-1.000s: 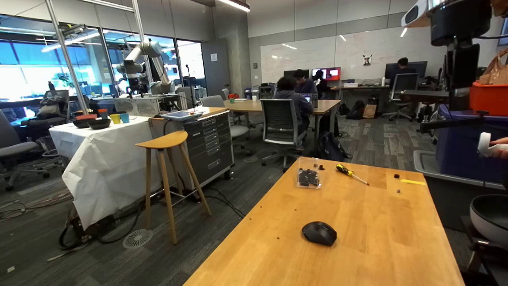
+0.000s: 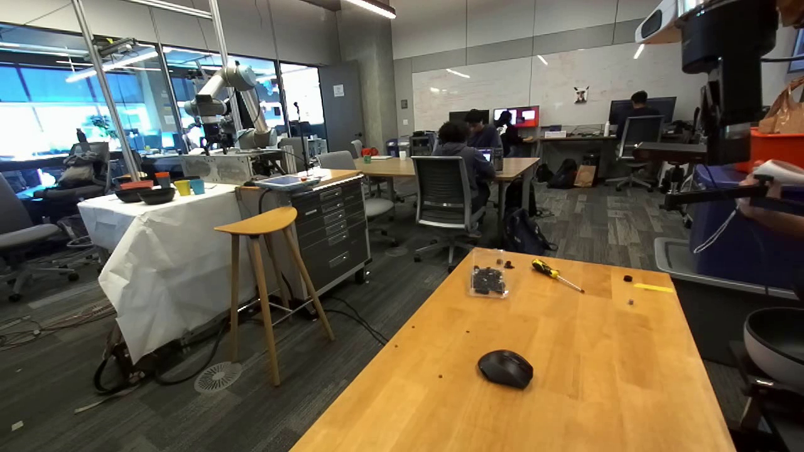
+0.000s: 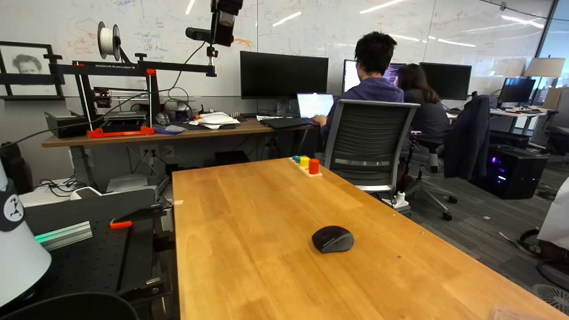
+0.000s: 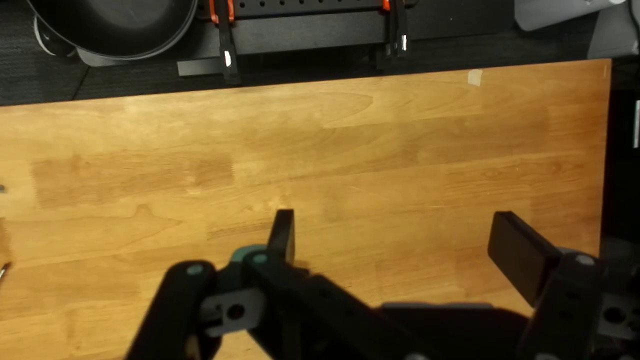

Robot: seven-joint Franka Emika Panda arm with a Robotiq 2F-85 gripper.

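My gripper stands open above the table in the wrist view, its two fingers wide apart and nothing between them. Bare wood is what shows below that gap. A black computer mouse [image 2: 505,369] rests on the wooden table [image 2: 603,339]; exterior view 2 also has the mouse [image 3: 333,239] well clear of the edges. In exterior view 1 the dark gripper hangs at the upper right, high over the table's right side, and its fingertips are hard to make out. The mouse cannot be seen in the wrist view.
A clear box of dark bits [image 2: 488,281], a yellow-black screwdriver [image 2: 556,275] and a yellow strip [image 2: 653,287] lie at one table end. A peg toy [image 3: 307,166] sits at another edge. A black pan [image 4: 120,24] stands off the table. Mid-table is mostly clear.
At the right of exterior view 1, a person's hand with a white device has moved up and to the left. My gripper has turned, while the mouse looks unmoved.
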